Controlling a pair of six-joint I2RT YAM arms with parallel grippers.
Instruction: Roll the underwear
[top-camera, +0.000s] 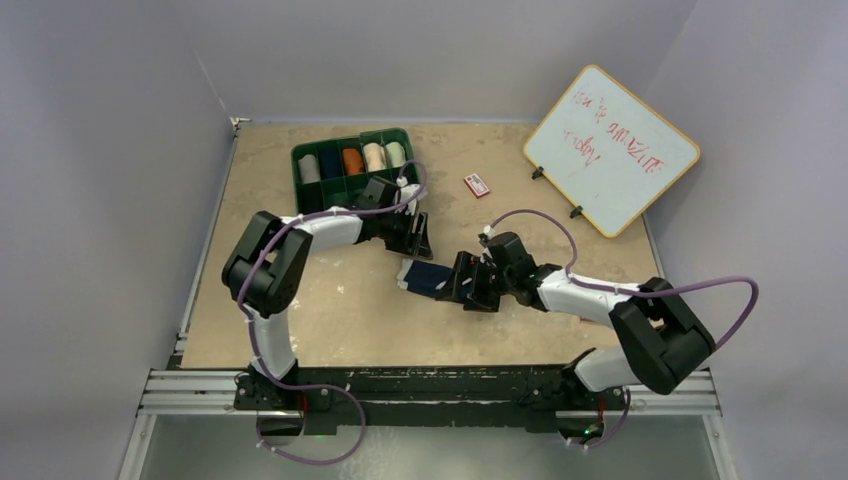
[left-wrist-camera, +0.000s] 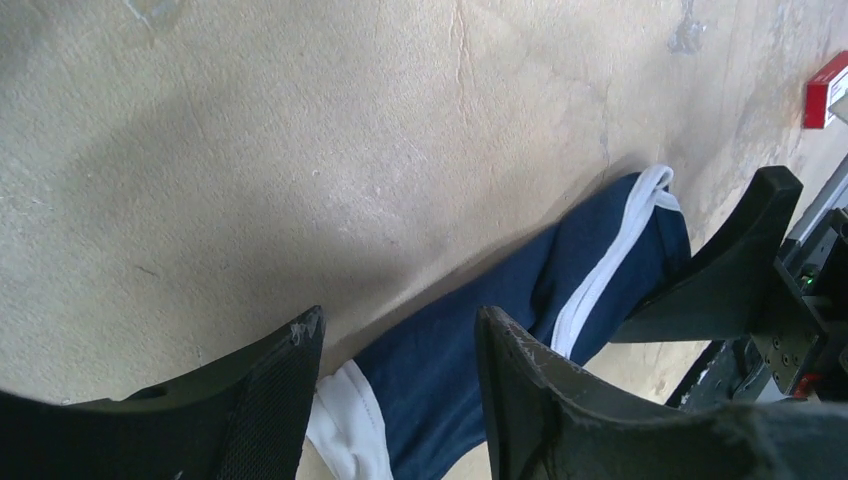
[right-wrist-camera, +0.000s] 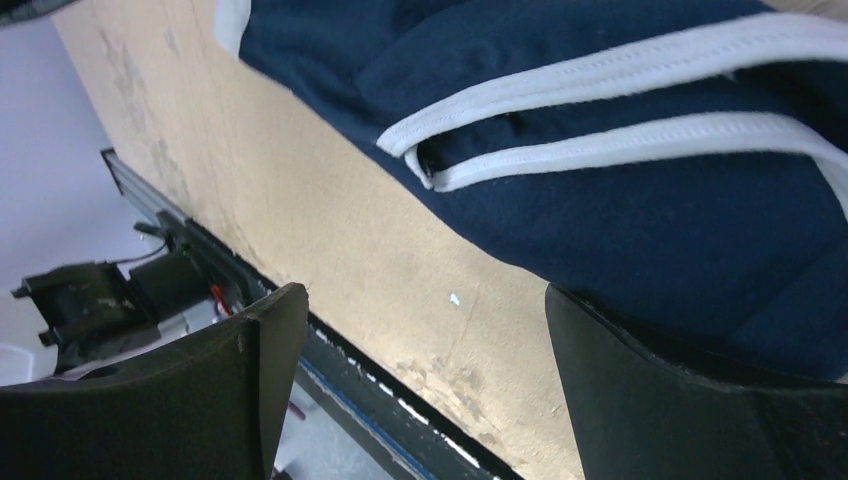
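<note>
The navy underwear (top-camera: 425, 277) with white trim lies folded into a narrow strip on the table. In the left wrist view its white band (left-wrist-camera: 350, 425) is at the near end, while the far part of the navy cloth (left-wrist-camera: 600, 230) passes by the right gripper's dark finger. My left gripper is open above the banded end, nothing held. Over the strip's right end, my right gripper stands open; one of its fingers (right-wrist-camera: 620, 370) is close to the cloth (right-wrist-camera: 660, 220), and whether they touch I cannot tell. From above, the right gripper covers part of the underwear.
A green divided box (top-camera: 297, 190) with several rolled cloths stands at the back left, behind the left arm. A small red-and-white box (top-camera: 477, 185) lies at the back middle. The whiteboard (top-camera: 612, 150) leans at the back right. The front left table is clear.
</note>
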